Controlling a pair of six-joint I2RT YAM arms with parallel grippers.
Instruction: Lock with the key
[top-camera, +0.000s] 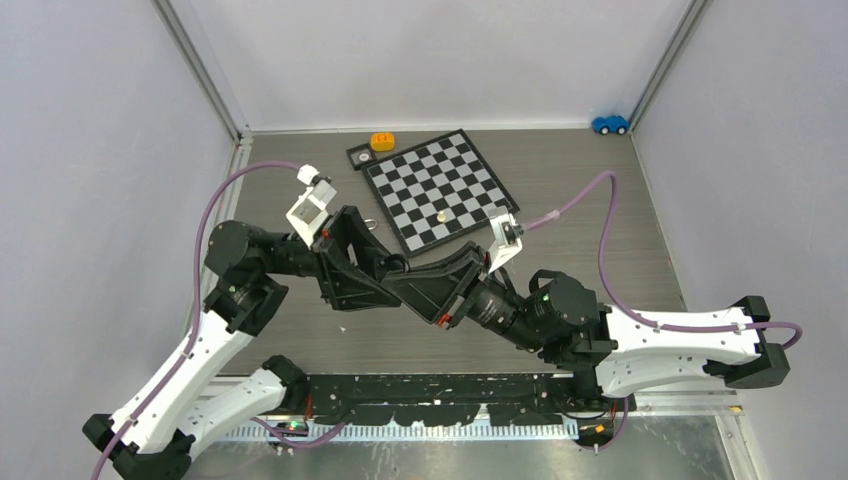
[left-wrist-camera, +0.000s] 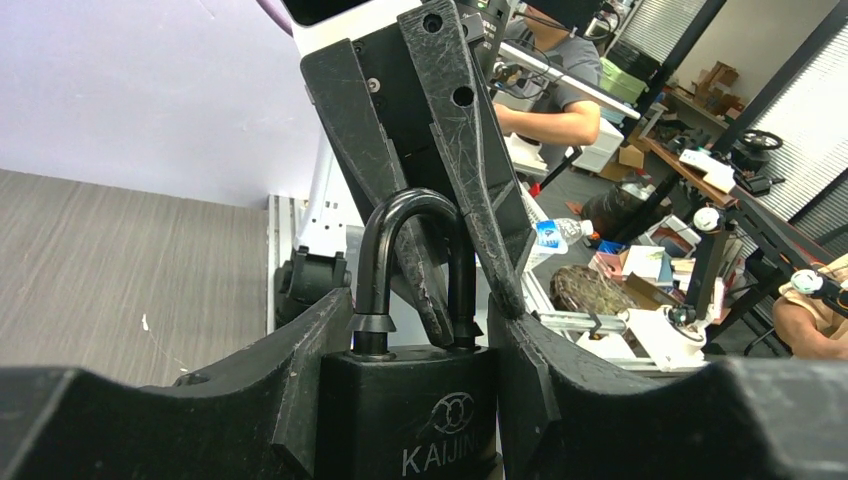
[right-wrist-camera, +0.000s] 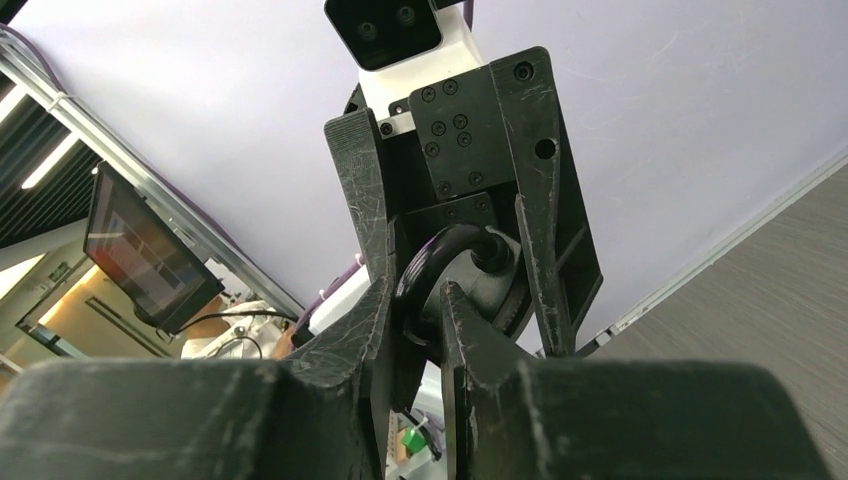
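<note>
A black KAIJING padlock (left-wrist-camera: 405, 410) is held up where the two grippers meet over the table's middle. In the left wrist view my left gripper has its fingers on either side of the lock body, shackle upright; whether it grips firmly is unclear. My right gripper is shut on the padlock's shackle in the right wrist view. In the top view both grippers nearly hide the lock. I cannot make out a key.
A checkerboard (top-camera: 430, 180), an orange block (top-camera: 382, 141), a small dark square item (top-camera: 360, 155) and a blue toy car (top-camera: 610, 124) are toward the back. The table (top-camera: 600, 240) is clear at right and front.
</note>
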